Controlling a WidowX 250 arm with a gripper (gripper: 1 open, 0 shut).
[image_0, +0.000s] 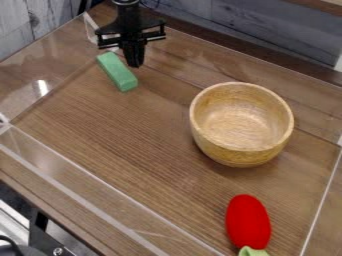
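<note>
My gripper (130, 38) is at the upper left of the view, a black body with fingers pointing down, above and slightly behind a green block (116, 71). The block lies on the wooden table (147, 175), apart from the fingertips. Whether the fingers are open or shut is too small to tell. A wooden bowl (241, 124) sits at the right.
A red object (247, 220) with a green part (254, 250) lies at the lower right. The middle and front left of the table are clear. The table's back edge runs along the top.
</note>
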